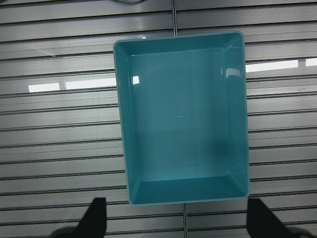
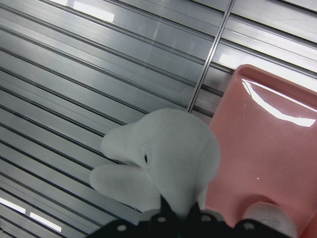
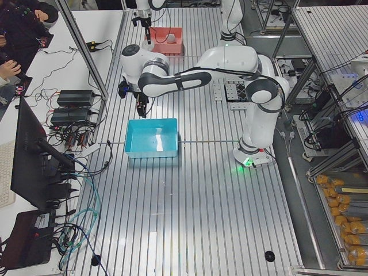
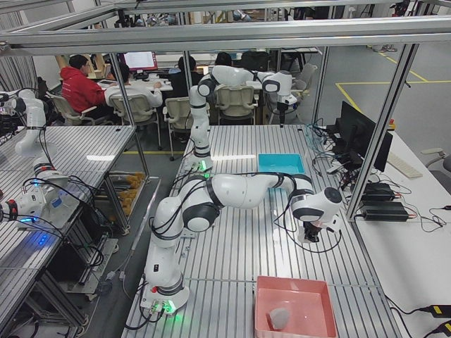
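My right gripper is shut on a white dolphin plush (image 2: 168, 144), raised beside the pink bin (image 2: 262, 148) in the right wrist view. Another pale, rounded object (image 4: 279, 318) lies inside that bin. My left gripper stands open with nothing between its fingers, above the empty teal bin (image 1: 178, 114), which sits on the slatted metal table.
A monitor (image 3: 29, 155) and cabled power boxes (image 3: 75, 98) line the table's left side in the camera left view. The table's front half (image 3: 184, 218) is clear. Metal frame posts stand at the table edges.
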